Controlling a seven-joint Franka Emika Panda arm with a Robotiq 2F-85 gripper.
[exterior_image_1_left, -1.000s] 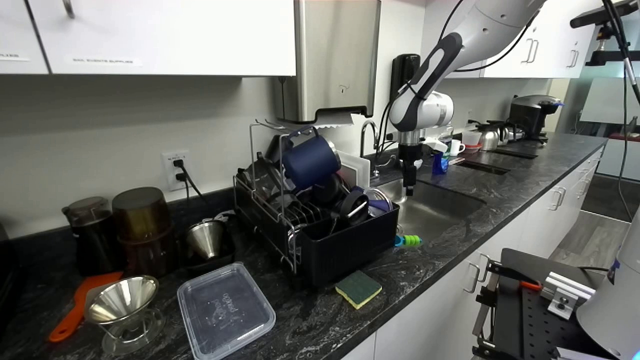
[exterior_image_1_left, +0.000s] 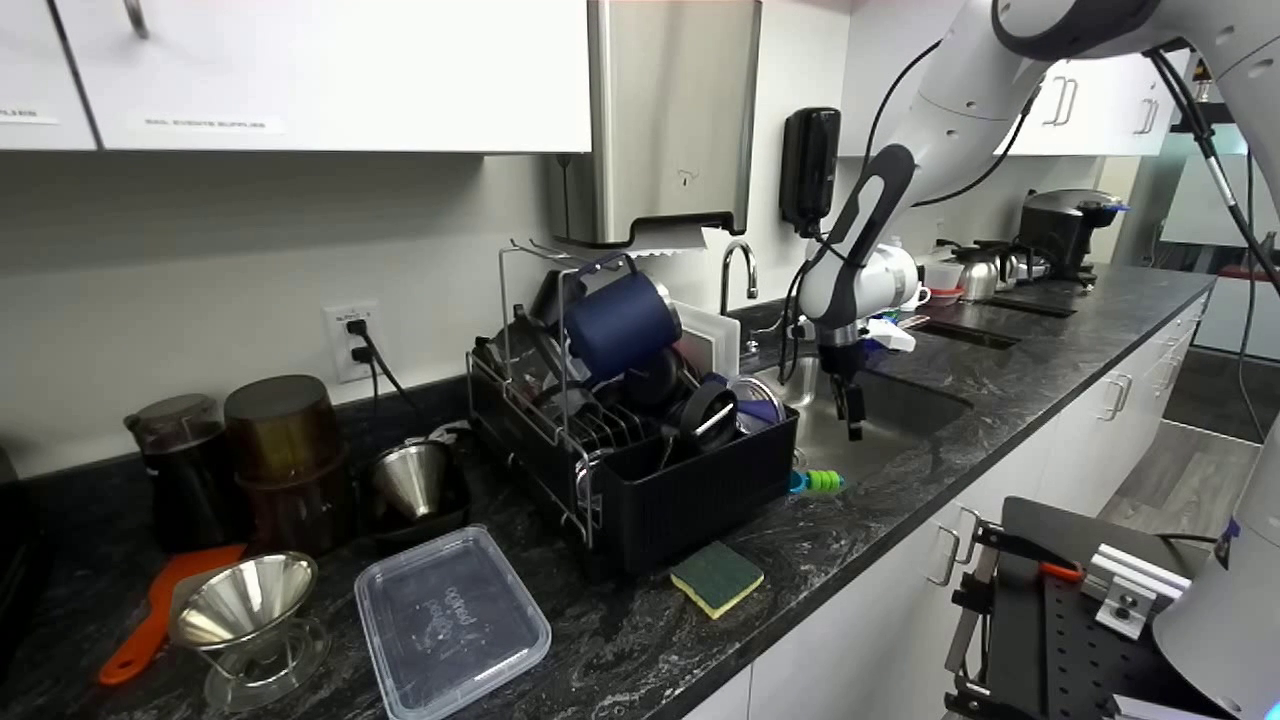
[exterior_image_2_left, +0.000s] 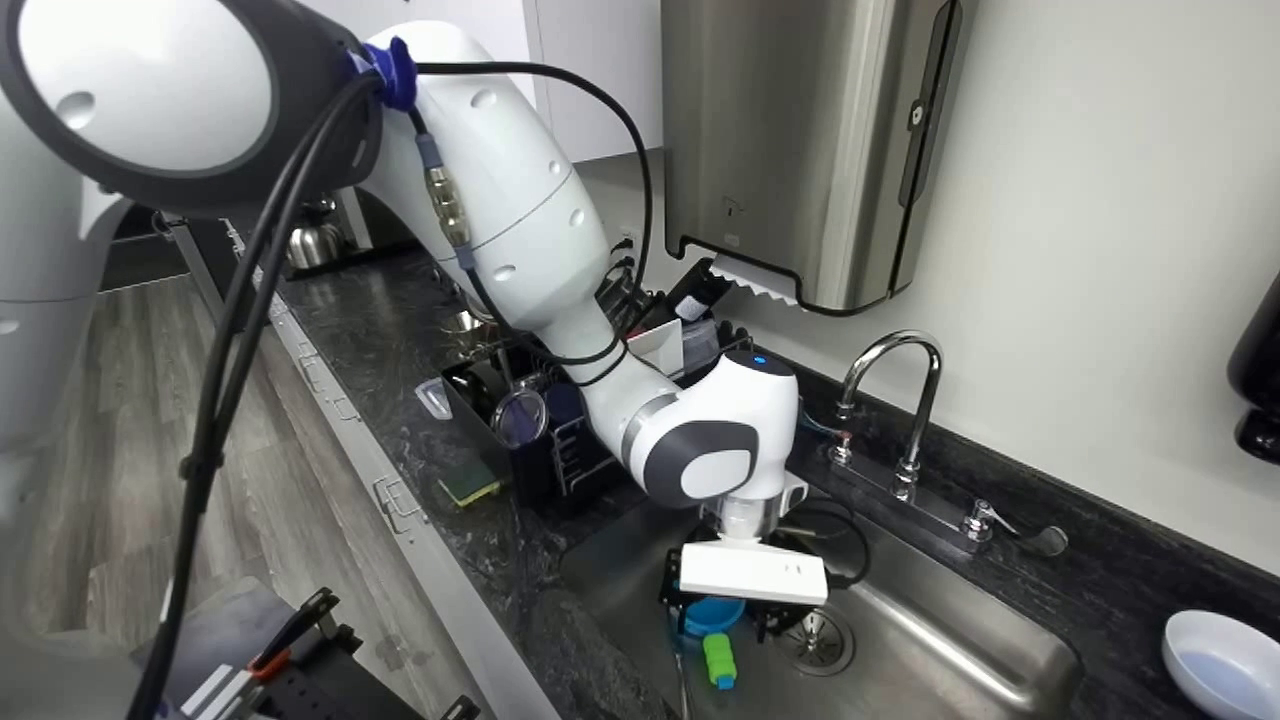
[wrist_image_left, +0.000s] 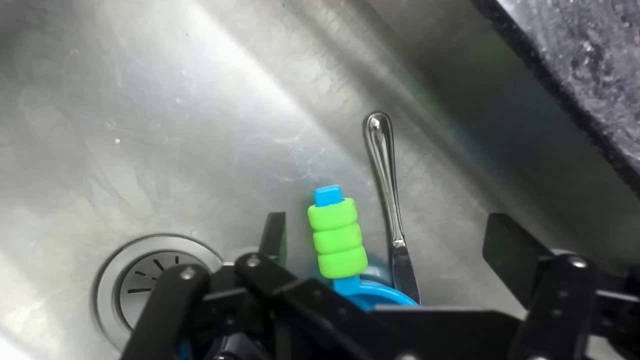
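Over the steel sink (exterior_image_2_left: 948, 624) my gripper points down, its fingers wide apart and nothing held between them. Below it on the sink floor lies a blue utensil with a ribbed green grip (wrist_image_left: 337, 240); in the wrist view the grip sits between the two fingers, nearer the left one. The utensil's round blue part (exterior_image_2_left: 713, 616) is partly covered by the gripper body. Beside the green grip rests a metal knife (wrist_image_left: 387, 174), its handle pointing away from the gripper and its blade tip partly hidden.
The drain (wrist_image_left: 150, 282) is left of the fingers in the wrist view. A loaded black dish rack (exterior_image_1_left: 708, 492) stands beside the sink, with a sponge (exterior_image_1_left: 717, 578) in front. The faucet (exterior_image_2_left: 900, 396) rises at the back; a white bowl (exterior_image_2_left: 1224, 660) is on the counter.
In exterior view 1, my gripper has come down lower into the sink area and moved a little to the right. The rack, sponge and green-gripped utensil stay in place.
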